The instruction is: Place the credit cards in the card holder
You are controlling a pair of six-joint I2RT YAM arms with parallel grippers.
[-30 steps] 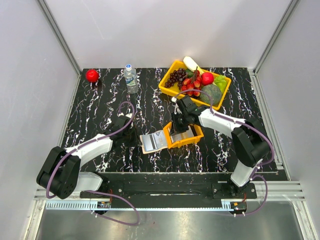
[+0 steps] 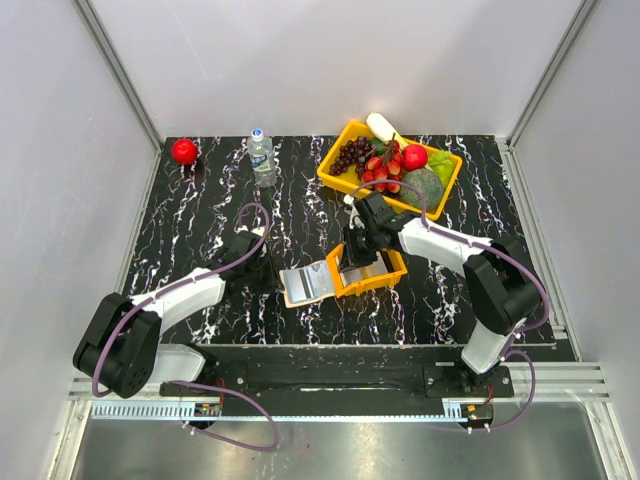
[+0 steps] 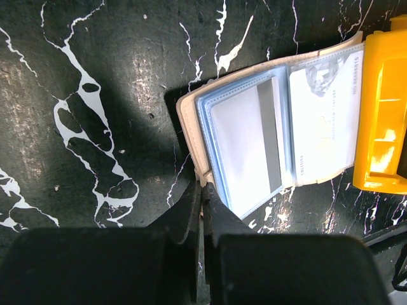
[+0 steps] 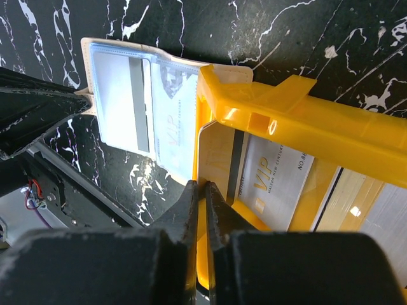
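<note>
The card holder [image 3: 191,121] lies open on the table, tan outside with pale blue clear sleeves. A white card with a grey stripe [image 3: 238,127] shows in one sleeve, a VIP card [image 3: 324,117] in the other. My left gripper is shut on the holder's tan edge. My right gripper is shut at the left end of the yellow basket [image 4: 318,127]. Its tips meet the edge of a gold card [image 4: 217,155]; whether that edge is pinched between them I cannot tell. Behind it in the basket lie a silver VIP card [image 4: 270,178] and other cards.
At the back stands a larger yellow basket [image 2: 325,172] of fruit and vegetables. A water bottle [image 2: 262,160] and a red tomato-like item [image 2: 184,151] are at the back left. Bare table lies between the bottle and the holder. The small basket's wall sits close against the holder.
My right gripper shifts only slightly over the small basket's left end. The left arm, holder and baskets look unmoved.
</note>
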